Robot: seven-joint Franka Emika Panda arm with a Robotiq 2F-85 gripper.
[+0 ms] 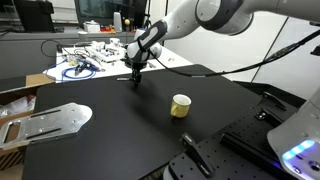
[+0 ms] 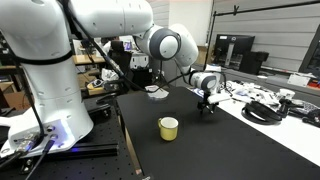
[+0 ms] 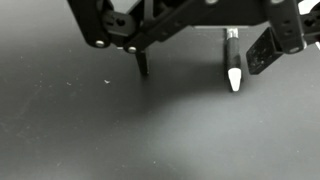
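A dark pen (image 3: 234, 62) with a white tip lies on the black table in the wrist view. My gripper is open above it, one finger on each side. The pen sits much nearer the right finger (image 3: 264, 52) than the left finger (image 3: 143, 63), and its far end is hidden by the gripper body. In the first exterior view the gripper (image 1: 135, 77) is low over the far part of the table; the second exterior view also shows the gripper (image 2: 208, 104) close to the surface.
A yellow cup (image 1: 180, 106) stands nearer the arm's base. At the left is a silver tray (image 1: 46, 124). Cables (image 1: 82, 69) lie beyond the far edge, and black items (image 2: 262, 111) sit past the table in the second exterior view. The table's middle is clear.
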